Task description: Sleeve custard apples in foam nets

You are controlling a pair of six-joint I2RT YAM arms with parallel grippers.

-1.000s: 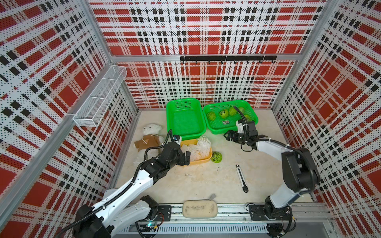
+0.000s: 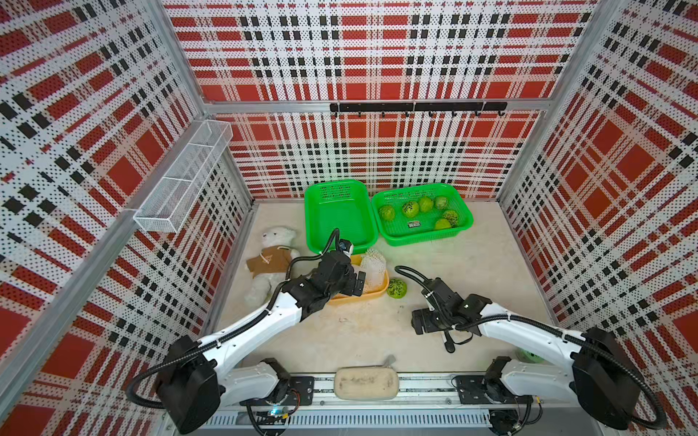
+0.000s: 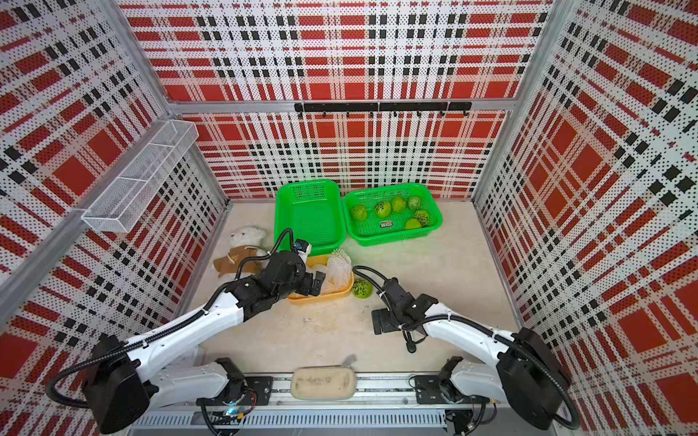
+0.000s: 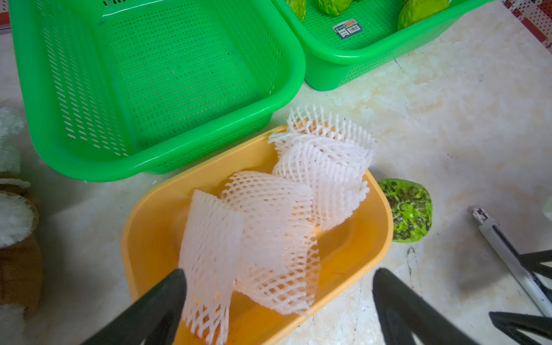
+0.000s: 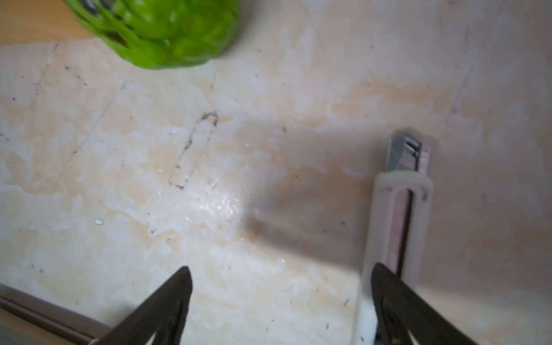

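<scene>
A lone green custard apple [image 2: 396, 288] sits on the table against the right end of the orange tray [image 4: 376, 253]. Several white foam nets [image 4: 264, 224] lie flattened in that tray, one draped on its far right rim. Over the tray my left gripper hovers open, nothing between its fingers. My right gripper is low over the table, in front and to the right of the lone apple, its fingers apart with only bare table showing between them. More custard apples [image 2: 425, 204] rest in the right green basket [image 2: 392, 238].
An empty green basket [image 2: 338, 218] stands behind the tray. A box cutter [image 5: 396, 230] lies beneath the right gripper's right finger. At the left is a white plush toy [image 2: 272, 265]; a beige pad [image 2: 365, 383] lies at the front edge. The table's front middle is clear.
My right gripper has come from beside the right basket toward the front of the table, now over the box cutter. The left gripper has shifted slightly right over the tray.
</scene>
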